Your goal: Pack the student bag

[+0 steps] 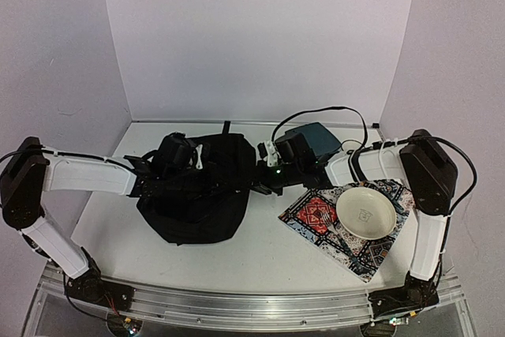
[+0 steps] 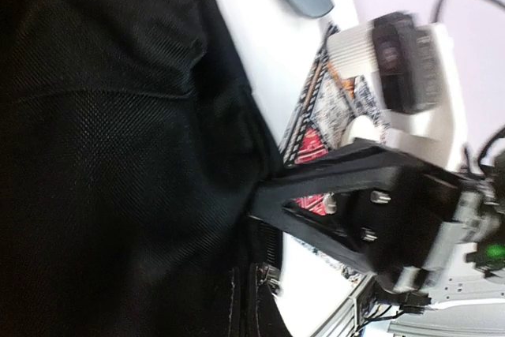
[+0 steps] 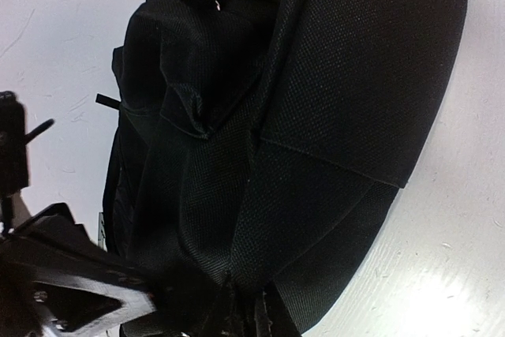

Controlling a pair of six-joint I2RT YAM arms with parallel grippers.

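The black student bag lies on the left half of the table, its fabric loose and folded. Over its middle, my left gripper appears shut, its fingertips close together against the dark cloth. Whether any cloth is between them is hidden. At the bag's right edge is my right gripper, shut, with the bag's cloth running in between its fingers. In the left wrist view, the right gripper's tips meet that same edge. Much of the bag's opening is covered by the left arm in the top view.
On the right, a patterned mat carries a cream plate and a fork. Behind the right gripper lies a dark blue-grey flat item. Bare table shows in front, between bag and mat.
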